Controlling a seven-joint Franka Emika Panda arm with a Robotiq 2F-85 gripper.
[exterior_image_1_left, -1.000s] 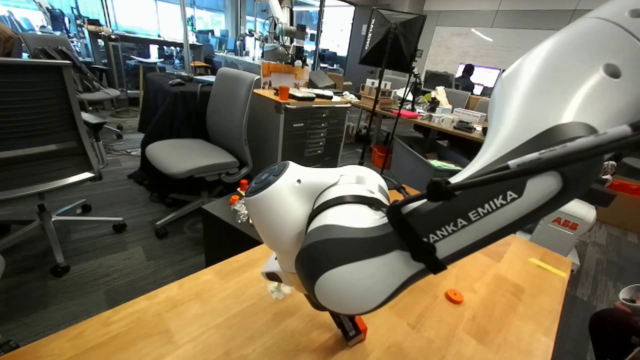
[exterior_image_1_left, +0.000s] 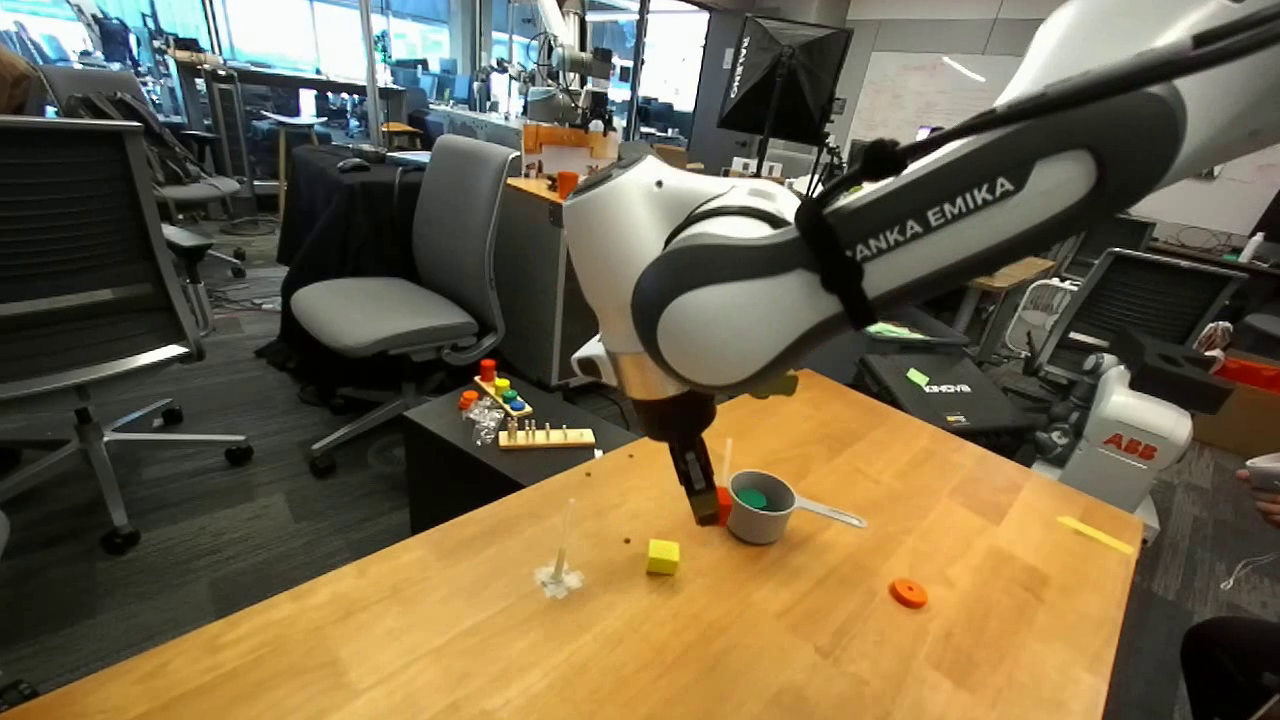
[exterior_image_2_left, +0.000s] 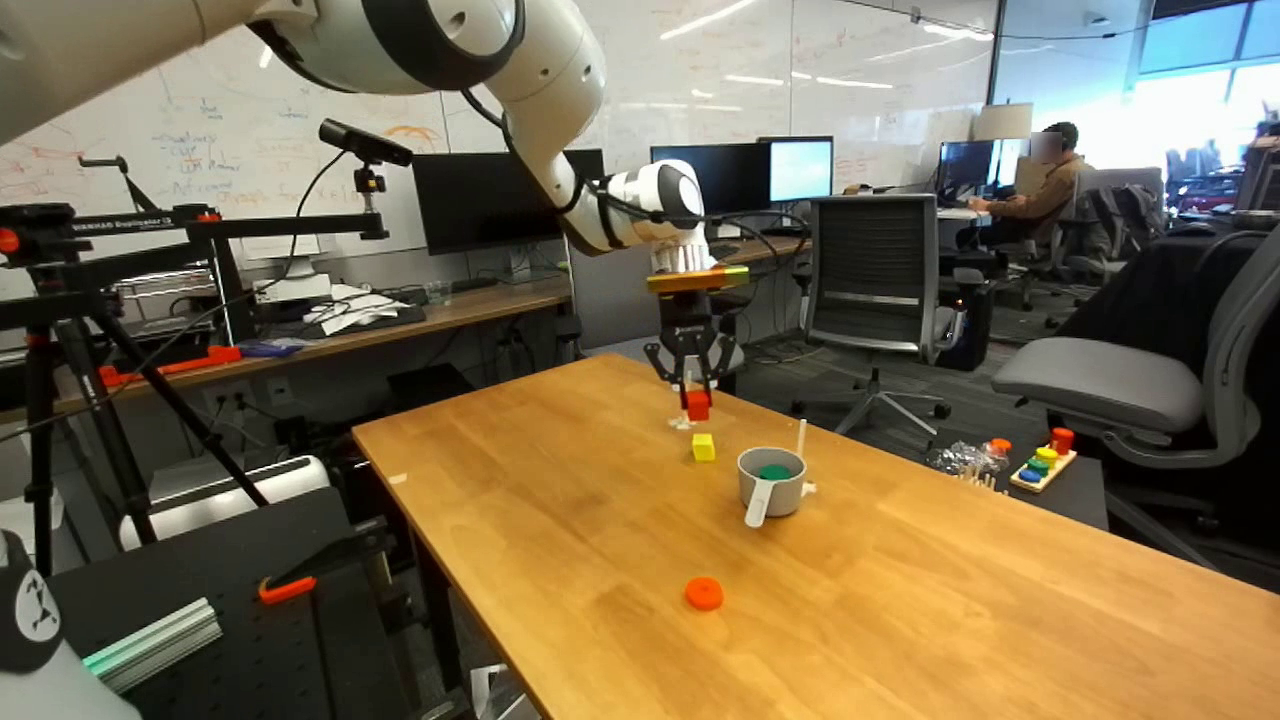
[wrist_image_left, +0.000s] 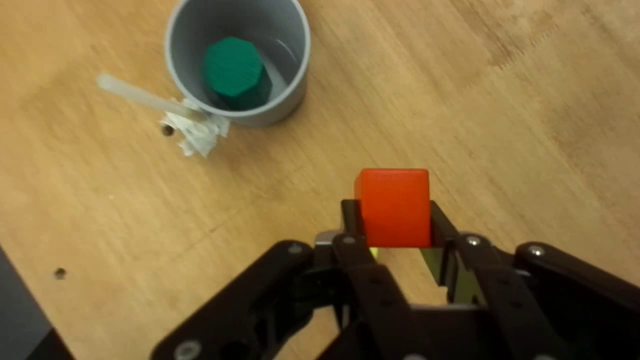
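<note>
My gripper is shut on a red block (wrist_image_left: 396, 207), pinched between its two dark fingers above the table. In exterior view 2 the red block (exterior_image_2_left: 697, 406) hangs above the yellow block (exterior_image_2_left: 703, 448). The yellow block (exterior_image_1_left: 662, 557) rests on the wood; in the wrist view only a sliver of it shows beneath the red one. A grey measuring cup (exterior_image_1_left: 758, 524) with a long handle stands near the gripper, and a green block (wrist_image_left: 232, 67) sits inside it. From the wrist, the cup (wrist_image_left: 294, 99) lies up and to the left of the held block, apart from it.
Beside the cup a thin pale peg (wrist_image_left: 138, 96) rises from a taped base. Another peg (exterior_image_1_left: 560, 546) stands left of the yellow block. An orange disc (exterior_image_1_left: 908, 593) lies on the table (exterior_image_1_left: 768, 648), whose front area is largely clear.
The arm has risen and swung back from the near edge of the table toward the cup, carrying the red block. The cup and yellow block, earlier hidden by the arm, now show.
</note>
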